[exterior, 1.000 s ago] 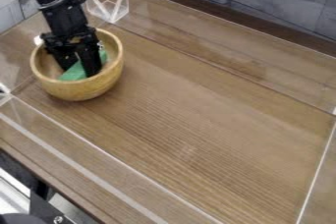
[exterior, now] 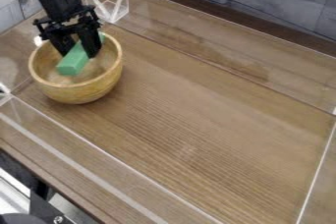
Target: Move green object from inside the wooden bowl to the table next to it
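The wooden bowl (exterior: 79,92) stands at the left of the table, near its left edge. A green object (exterior: 75,61) is tilted over the bowl, its upper end between the black fingers of my gripper (exterior: 74,45). My gripper is shut on it, with the arm reaching in from the upper left. The object's lower end appears above the bowl's inside; whether it still touches the bowl I cannot tell. The fingers partly hide the object's top and the bowl's far rim.
Bare wooden table (exterior: 210,120) stretches to the right of the bowl and in front of it. A clear plastic-like piece (exterior: 116,8) stands behind the bowl. Dark cables and a black part (exterior: 33,216) lie past the table's edge at the lower left.
My gripper has risen from inside the bowl, and the green object has come up with it. More of the object now shows below the fingers. The bowl has stayed in place.
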